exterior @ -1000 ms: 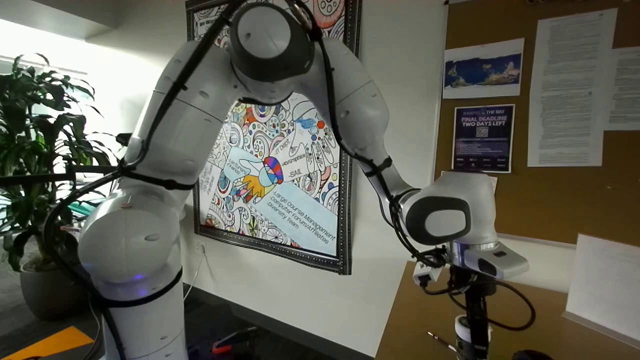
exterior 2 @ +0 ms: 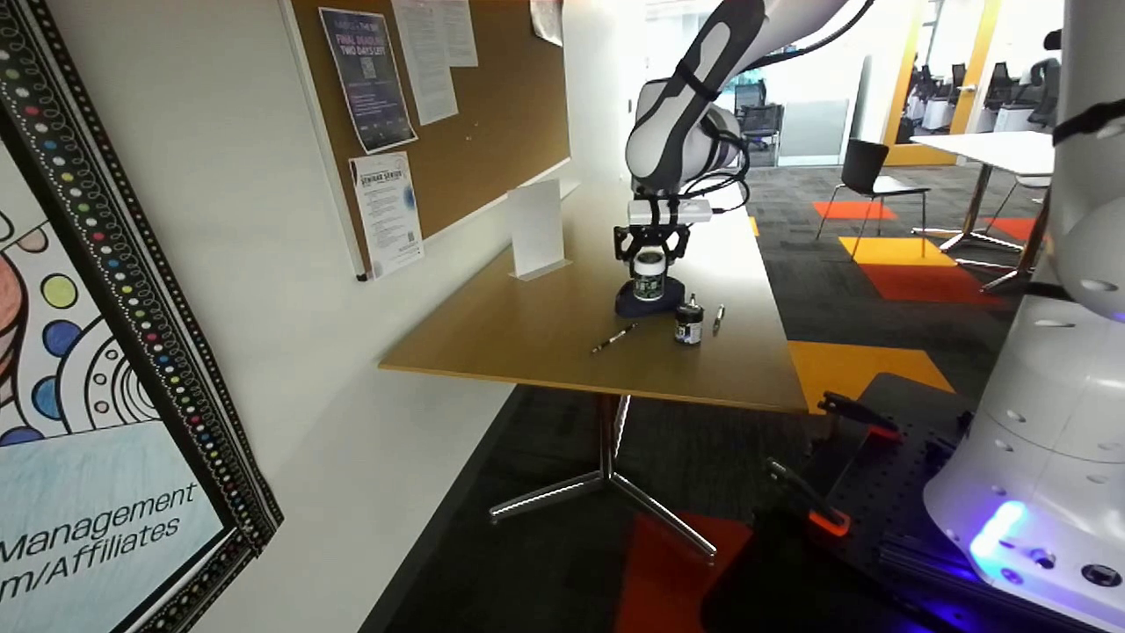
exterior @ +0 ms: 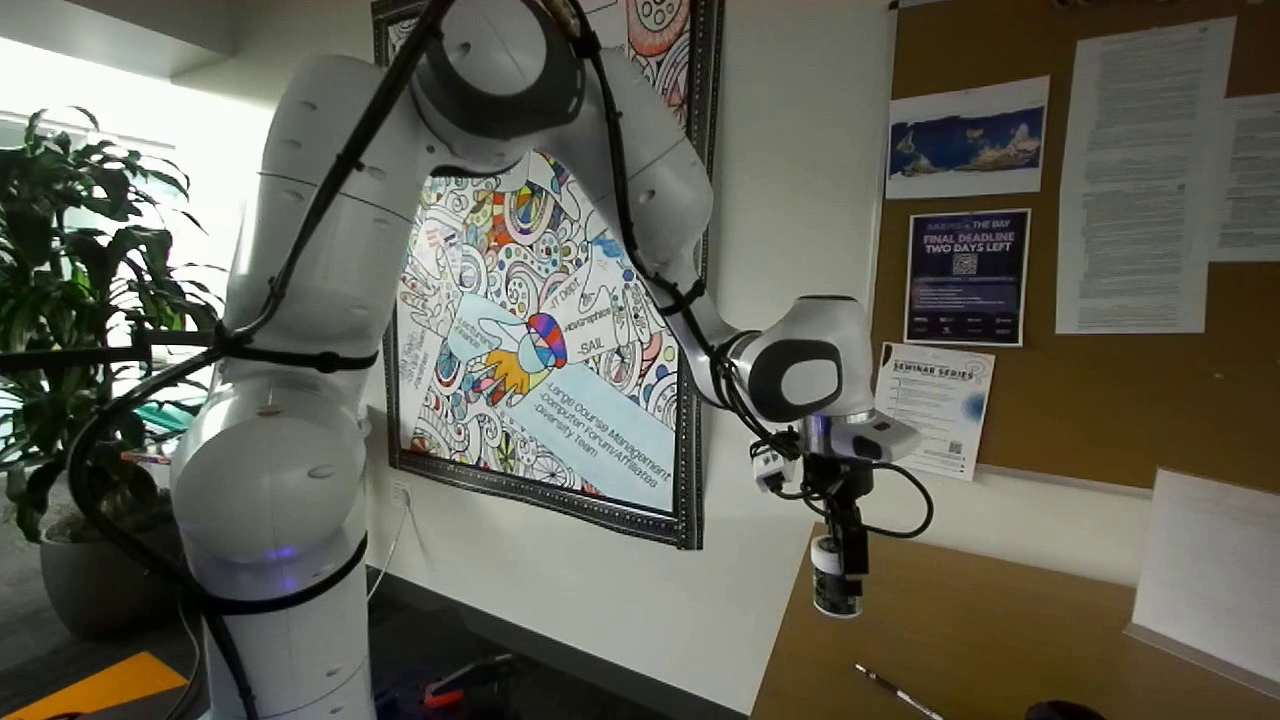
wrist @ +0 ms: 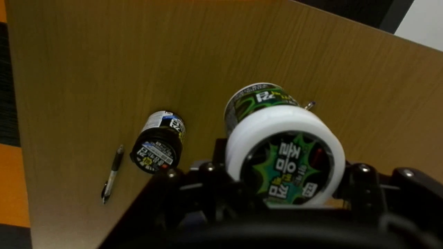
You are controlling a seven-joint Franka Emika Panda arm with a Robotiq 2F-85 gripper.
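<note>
A white-lidded jar (wrist: pixel 286 155) with a green and black label is held between the fingers of my gripper in the wrist view. In exterior view 1 the jar (exterior: pixel 830 578) hangs upright from the gripper (exterior: pixel 849 570), above the brown table. Exterior view 2 shows the gripper (exterior 2: pixel 650 248) with one finger on each side of the jar (exterior 2: pixel 649 276). A black-lidded jar (wrist: pixel 159 141) stands on the table left of the held one in the wrist view; it also appears in exterior view 2 (exterior 2: pixel 688 323).
A pen (wrist: pixel 112 174) lies beside the black-lidded jar, and another pen (exterior 2: pixel 613 338) is across the table. A dark flat object (exterior 2: pixel 649 300) shows behind the held jar. Toward the wall stands a white panel (exterior 2: pixel 538 227). Bare tabletop (exterior 2: pixel 496 338) extends nearer the front.
Carrying the white-lidded jar, the arm has risen and drawn back toward the left of exterior view 1. The pen on the table there has stayed put.
</note>
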